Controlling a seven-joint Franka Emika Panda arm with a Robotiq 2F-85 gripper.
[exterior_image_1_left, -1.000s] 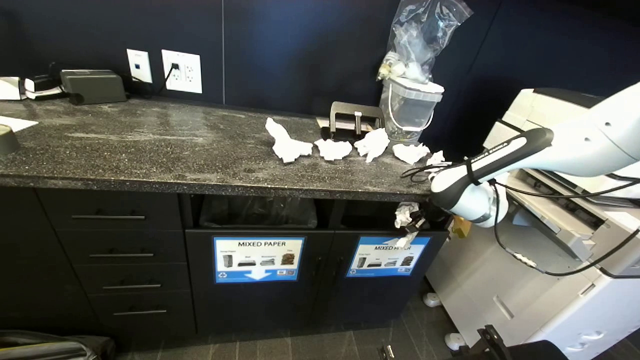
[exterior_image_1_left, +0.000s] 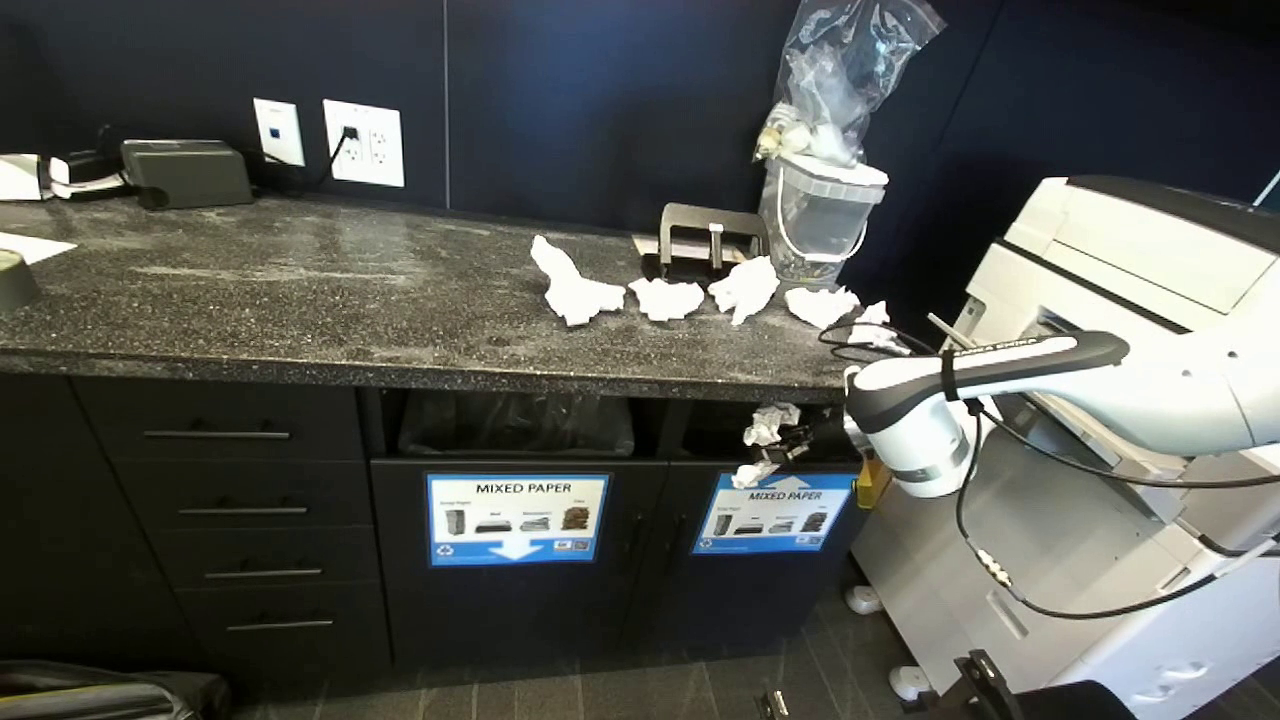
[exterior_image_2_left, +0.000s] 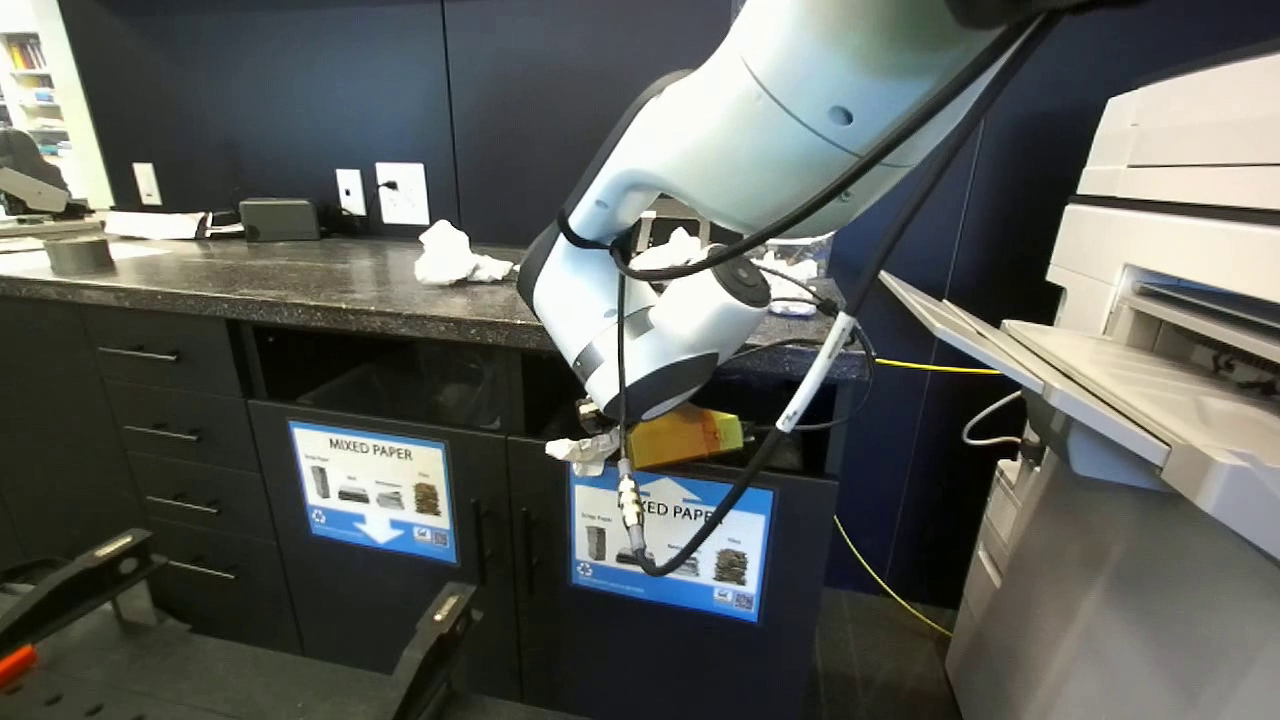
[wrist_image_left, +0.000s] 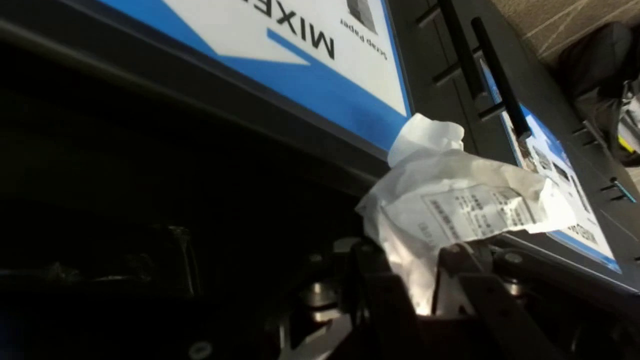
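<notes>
My gripper is shut on a crumpled white paper (wrist_image_left: 456, 192) with a printed label, which sticks out past the fingertips. In exterior view 1 the held paper (exterior_image_1_left: 770, 422) shows just in front of the right bin opening (exterior_image_1_left: 720, 432), above the right mixed paper sign (exterior_image_1_left: 768, 516). From exterior view 2, my arm hides most of the gripper, and a piece of the paper (exterior_image_2_left: 584, 451) shows below it. Several other crumpled papers (exterior_image_1_left: 578, 288) lie in a row on the dark counter (exterior_image_1_left: 396, 312).
The left bin opening (exterior_image_1_left: 516, 422) holds a dark liner. Behind the papers stand a metal hole punch (exterior_image_1_left: 713, 228) and a clear bucket (exterior_image_1_left: 822, 222). A large printer (exterior_image_1_left: 1032, 528) stands close on the right. The counter's left-middle is bare.
My arm has moved left along the cabinet front, carrying the paper with it. The papers on the counter lie as before.
</notes>
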